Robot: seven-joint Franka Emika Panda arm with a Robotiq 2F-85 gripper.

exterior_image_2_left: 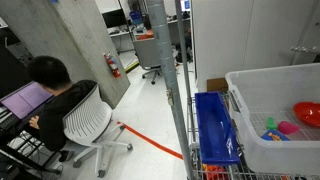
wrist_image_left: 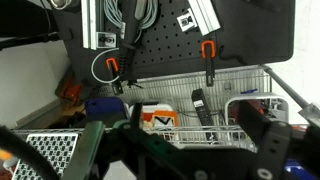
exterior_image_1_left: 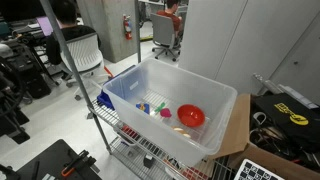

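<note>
In the wrist view my gripper points down over a wire rack (wrist_image_left: 228,83), its dark fingers spread wide at the lower left and right. Nothing shows between them, so it stands open. A clear plastic bin (exterior_image_1_left: 128,113) rests on the rack in the first exterior view. Inside lie a red bowl (exterior_image_1_left: 190,115) and several small colourful toys, among them a pink piece (exterior_image_1_left: 165,113). The second exterior view shows the bin (exterior_image_2_left: 285,155) only in part, with the red bowl (exterior_image_2_left: 307,112) cut by the frame edge. Neither exterior view shows the gripper.
A blue tray (exterior_image_2_left: 215,128) stands beside the bin, near a metal post (exterior_image_2_left: 172,75). To the bin's right are a cardboard box (exterior_image_1_left: 236,130), a black bag (exterior_image_1_left: 290,115) and a keyboard (exterior_image_1_left: 257,172). A black plate (wrist_image_left: 170,50) with clamps borders the rack.
</note>
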